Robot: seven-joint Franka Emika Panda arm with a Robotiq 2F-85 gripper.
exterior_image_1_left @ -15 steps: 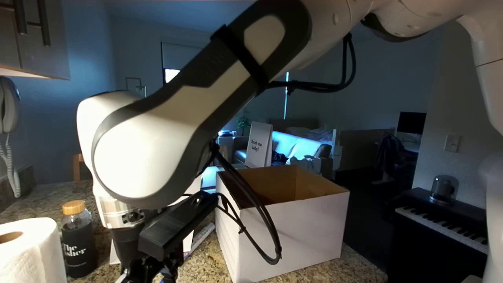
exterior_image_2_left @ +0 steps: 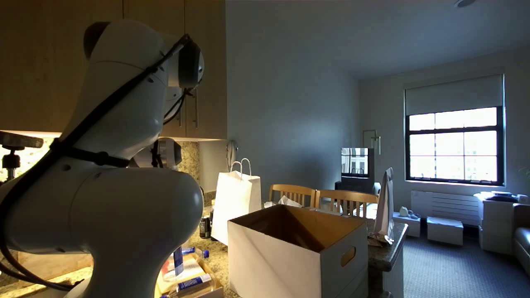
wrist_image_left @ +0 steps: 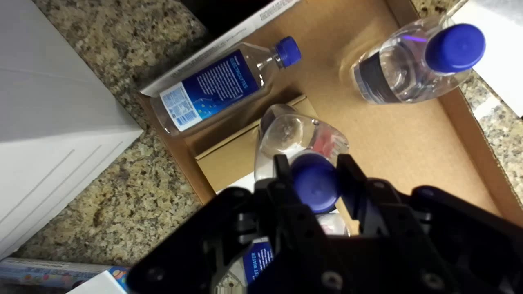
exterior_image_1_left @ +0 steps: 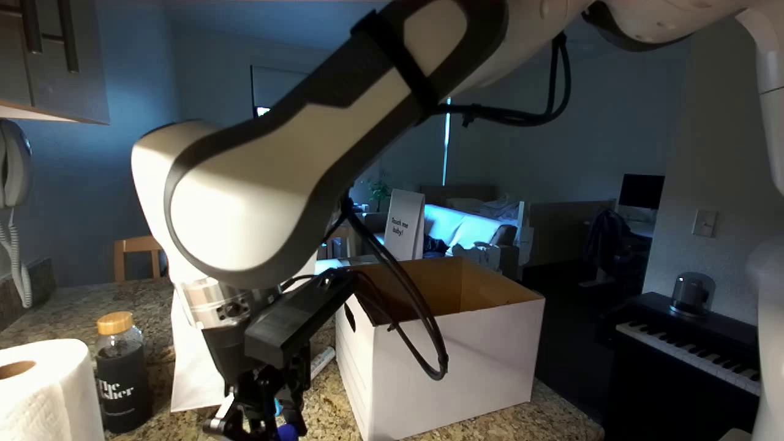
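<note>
In the wrist view, my gripper has its fingers on either side of the blue cap (wrist_image_left: 316, 188) of a clear bottle (wrist_image_left: 289, 137). The cap fills most of the gap, and I cannot tell whether both fingers press on it. That bottle's lower part is over a shallow cardboard tray (wrist_image_left: 392, 147). Lying along the tray's edge is another clear bottle (wrist_image_left: 215, 85) with a blue label. At the tray's other side a blue-capped bottle (wrist_image_left: 402, 66) stands upright. Low in exterior view 1, my gripper is partly cut off by the frame's edge, with blue showing beside it.
A tall white box (exterior_image_1_left: 456, 360), open and empty as far as shows, stands close beside the tray. A white paper bag (exterior_image_2_left: 238, 198) is behind it. The dark bottle (exterior_image_1_left: 121, 375) and paper towel roll (exterior_image_1_left: 48, 389) are on the counter's left.
My arm's wrist and gripper have moved up and to the right in exterior view 1. More of the gripper shows now, with blue at its fingers. The white box has not moved.
</note>
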